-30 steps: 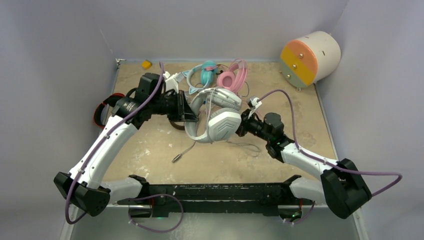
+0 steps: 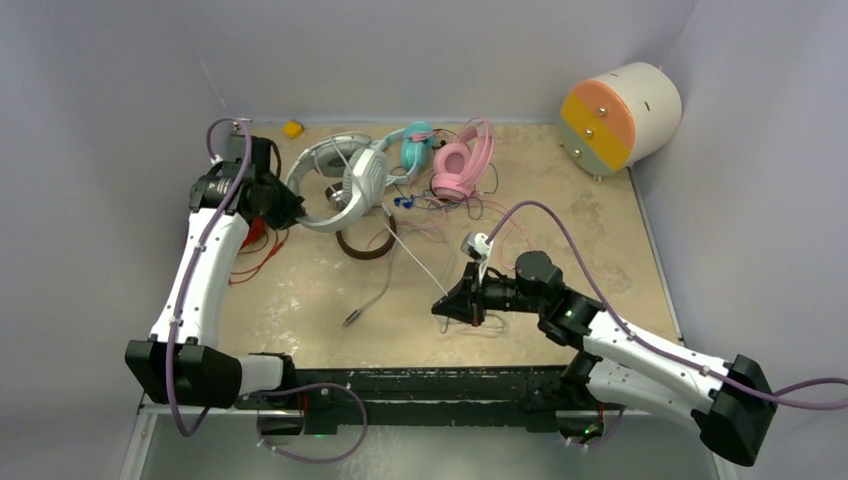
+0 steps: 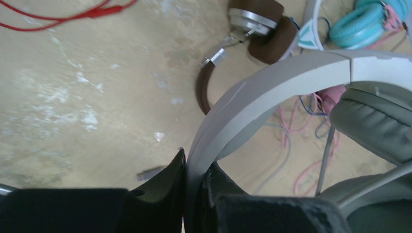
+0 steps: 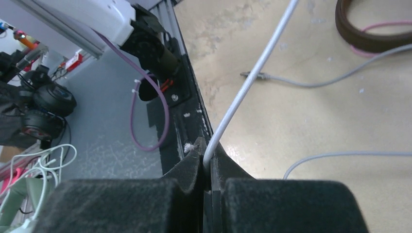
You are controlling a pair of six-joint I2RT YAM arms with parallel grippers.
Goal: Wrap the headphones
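White headphones (image 2: 360,190) are lifted at the upper left of the mat, with my left gripper (image 2: 298,208) shut on the headband (image 3: 272,85); the grey ear cushion (image 3: 369,121) shows at right in the left wrist view. A white cable (image 2: 415,258) stretches from them down to my right gripper (image 2: 442,306), which is shut on it at the front middle; in the right wrist view the cable (image 4: 250,77) runs straight up from between the fingertips.
Brown headphones (image 3: 206,85), cyan headphones (image 2: 415,150), pink headphones (image 2: 455,165) and tangled cables lie on the mat (image 2: 590,260). A striped cylinder (image 2: 640,110) stands at the back right. The mat's front right is fairly clear.
My left gripper has carried the white headphones left and back from the centre. My right gripper has moved toward the front, and the cable between them is now stretched taut.
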